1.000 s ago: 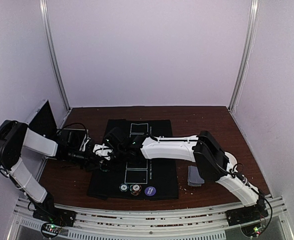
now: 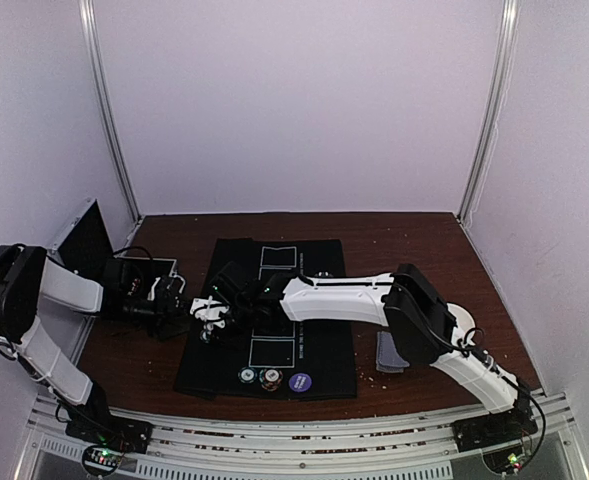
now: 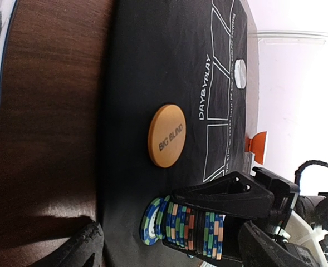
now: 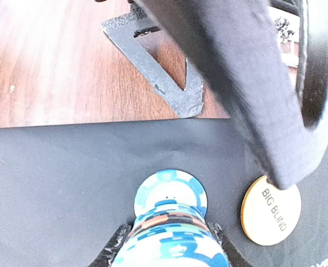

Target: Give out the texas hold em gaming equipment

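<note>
My right gripper is shut on a stack of poker chips (image 3: 191,228) over the left side of the black mat (image 3: 125,83); at the stack's end, blue-and-white chips (image 4: 170,192) show. An orange BIG BLIND disc lies beside them on the mat, also in the right wrist view. My left gripper (image 2: 169,305) stands open just left of the mat, its fingers apart at the bottom of the left wrist view, with the chip stack in my right gripper seen between them.
Chip piles (image 2: 270,378) and a purple disc (image 2: 300,382) lie on the mat's front. Cards (image 2: 392,355) lie right of it. A dark case (image 2: 79,240) stands at left. The table's back is clear.
My left gripper has drawn back slightly to the left, away from my right gripper. The right arm is nearly unmoved.
</note>
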